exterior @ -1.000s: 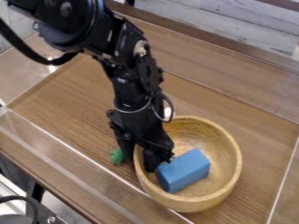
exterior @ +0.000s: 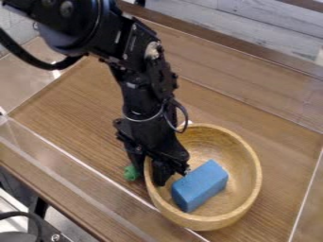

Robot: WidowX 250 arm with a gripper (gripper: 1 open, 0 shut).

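Note:
My black gripper (exterior: 149,156) reaches down from the top to the left rim of a tan bowl (exterior: 236,149); its fingertips are dark and overlapping, so I cannot tell how far apart they are or whether anything is between them. A blue block (exterior: 199,184) lies inside the bowl on the right of my gripper. A small green object (exterior: 131,173) sits on the table just outside the bowl's left side, beside the fingertips and partly hidden by them.
The wooden table (exterior: 76,123) has clear room to the left, behind and right of the bowl. A pale wall stands at the back. A black cable crosses the lower left corner.
Over the last second the gripper and bowl have shifted only slightly; the blue block sits at a slightly different position within the bowl.

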